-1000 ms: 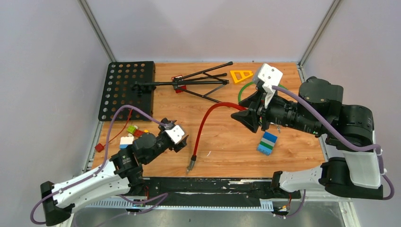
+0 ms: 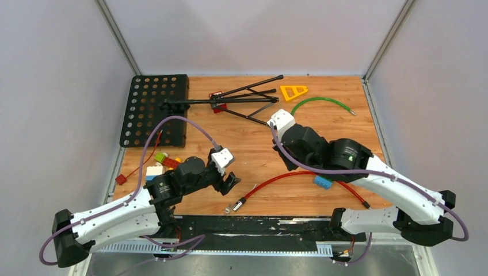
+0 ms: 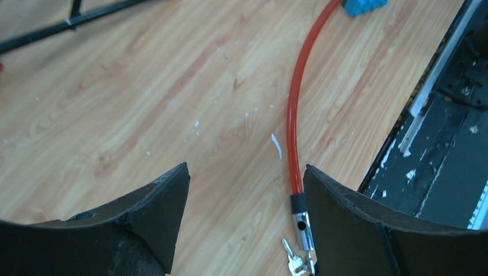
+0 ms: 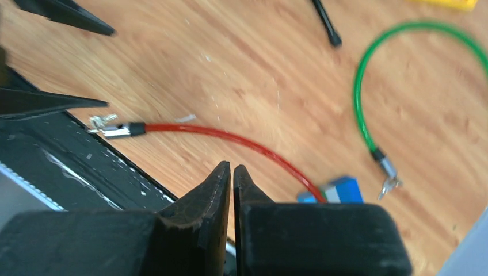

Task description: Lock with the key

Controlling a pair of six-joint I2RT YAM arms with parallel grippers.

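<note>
A red cable [image 2: 276, 178] lies curved along the front of the table. Its metal lock end [image 3: 303, 231] is at the left, with a small silver key [image 3: 296, 264] at its tip. My left gripper [image 2: 230, 185] is open and empty, above and just behind that end; in its wrist view the right finger [image 3: 345, 213] partly covers the tip. Over the middle right hovers my right gripper, empty, its fingers almost together with only a thin gap. A green cable [image 4: 358, 95] with another silver key [image 4: 389, 184] is at the right.
A blue block [image 2: 323, 181] lies by the red cable. Behind are a black tripod [image 2: 247, 99], a yellow triangle [image 2: 294, 91] and a black perforated plate [image 2: 152, 135]. Several blocks [image 2: 167, 161] sit at left. The middle of the table is clear.
A second ago my right gripper held the raised red cable; it has let go and the cable lies flat. My right arm has moved left and forward; my left gripper has shifted slightly right.
</note>
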